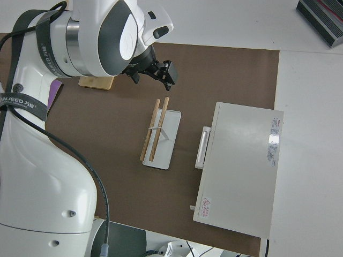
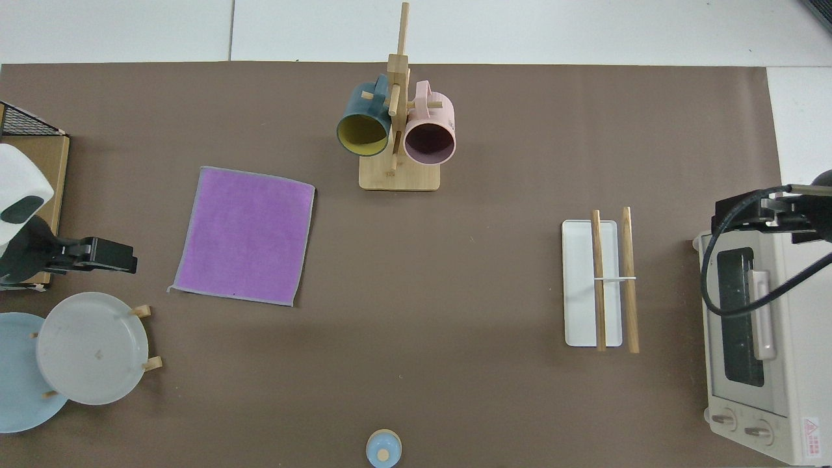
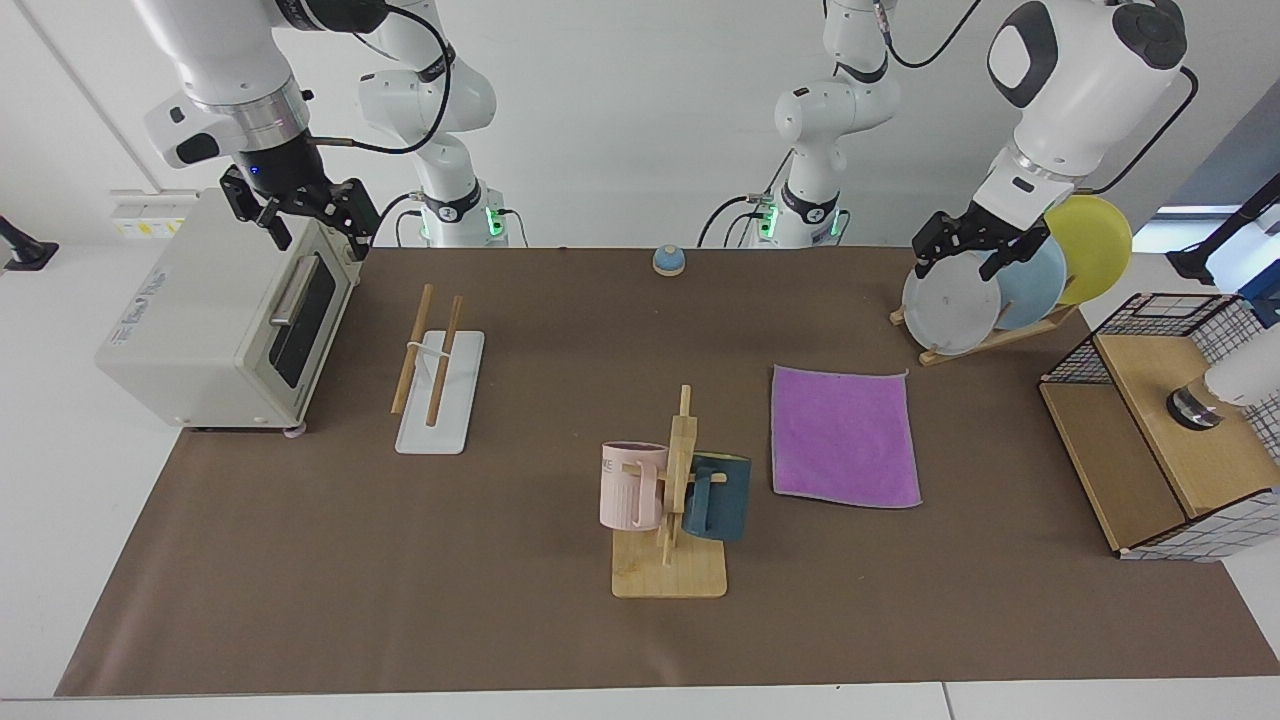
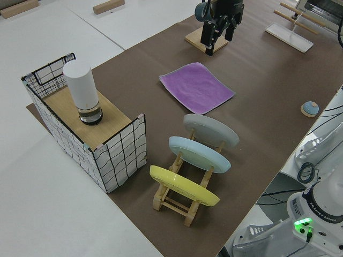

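Observation:
A wooden mug tree (image 2: pixel 398 178) holds a blue mug (image 2: pixel 360 129) and a pink mug (image 2: pixel 430 137). Left of it lies a purple cloth (image 2: pixel 242 234); to its right is a white rack with two wooden rods (image 2: pixel 578 288). One gripper (image 2: pixel 117 257) hovers at the left near the plate rack with white (image 2: pixel 92 348), blue (image 2: pixel 27 374) and yellow (image 3: pixel 1098 240) plates. The other gripper (image 1: pixel 166 80) is above the toaster oven (image 1: pixel 236 171). Finger states are unclear.
A wire-sided wooden shelf (image 4: pixel 115 120) with a white cylinder (image 4: pixel 81 88) stands beside the plates. A small blue round object (image 2: pixel 383 444) sits at the table edge. The middle of the brown mat is clear.

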